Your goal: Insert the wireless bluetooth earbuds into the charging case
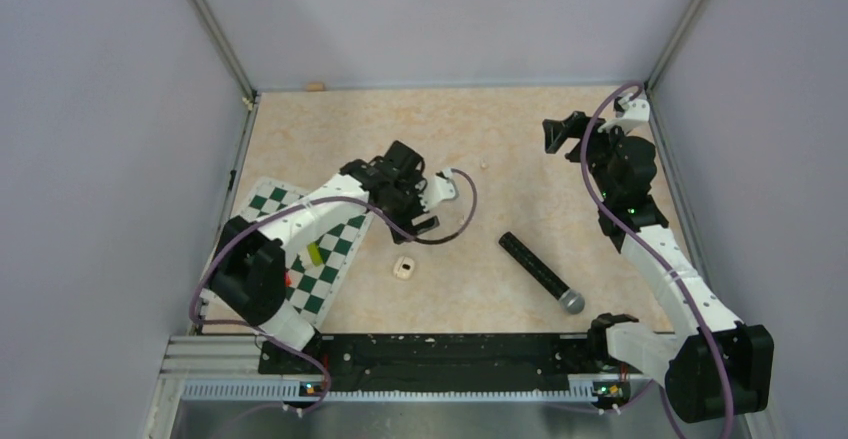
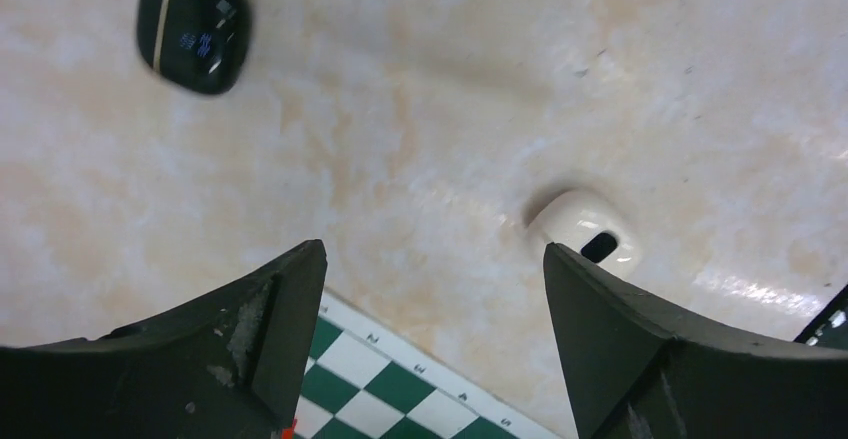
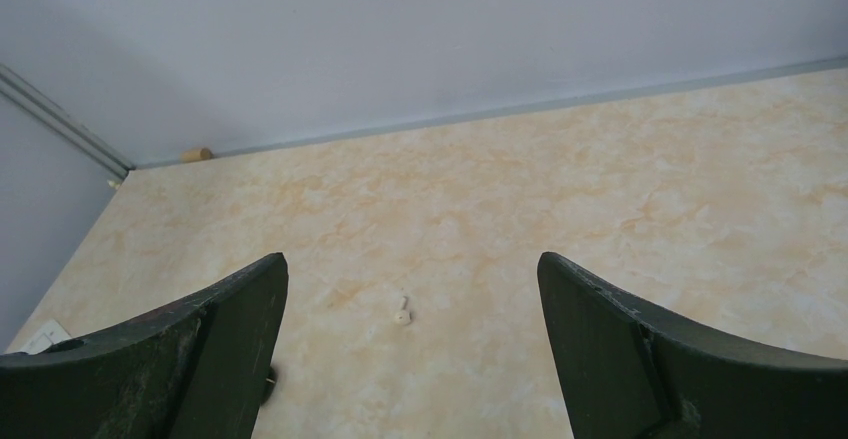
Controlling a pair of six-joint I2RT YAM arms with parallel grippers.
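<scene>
A rounded white case with a dark oval window lies on the table, partly behind one finger in the left wrist view; from above, the white case sits front of centre. Small white earbud-like pieces lie on bare table, tiny from above. My left gripper is over the table with its fingers well apart and nothing between them; seen from the top, the left gripper is just behind the white case. At the right, my raised right gripper stands open and empty.
A black case with a pale seam and lit digits lies apart from the white one. A green-and-white checkered board is beneath the left arm. A black microphone lies right of centre. The back table is mostly clear.
</scene>
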